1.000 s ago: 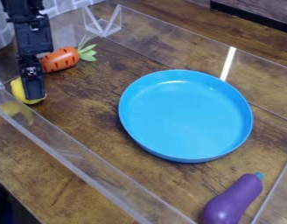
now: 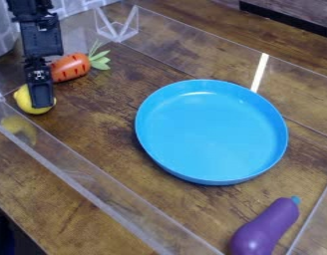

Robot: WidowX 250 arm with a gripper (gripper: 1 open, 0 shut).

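My black gripper (image 2: 39, 92) points down at the upper left, its fingertips at a small yellow object (image 2: 31, 109) lying on the wooden surface; whether the fingers are closed on it is hard to tell, as the gripper covers part of it. An orange toy carrot (image 2: 71, 66) with green leaves lies just behind the gripper, to its right.
A large blue plate (image 2: 211, 131) fills the centre right. A purple toy eggplant (image 2: 263, 227) lies at the front right. Clear plastic walls (image 2: 100, 189) edge the work area, and a light container stands at the top left. Bare wood lies between gripper and plate.
My gripper has shifted very slightly at the yellow object. The carrot, plate and eggplant are where they were.
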